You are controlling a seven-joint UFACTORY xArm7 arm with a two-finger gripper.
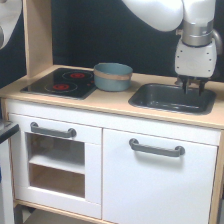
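My gripper [193, 87] hangs pointing down over the dark sink [150, 97] at the right of the toy kitchen counter. Its two dark fingers stand apart, with nothing visible between them. Against the dark sink, the fingertips are hard to make out, and whether they touch it cannot be told. A blue-grey pot [113, 77] with a brownish band sits at the counter's back, between the sink and the black stovetop [62, 83], to the left of the gripper.
Below the counter are a white oven door [88, 142] with a window and a white cabinet door [150, 190], each with a grey handle. A wooden post [38, 40] rises at the left. Bare counter lies around the pot.
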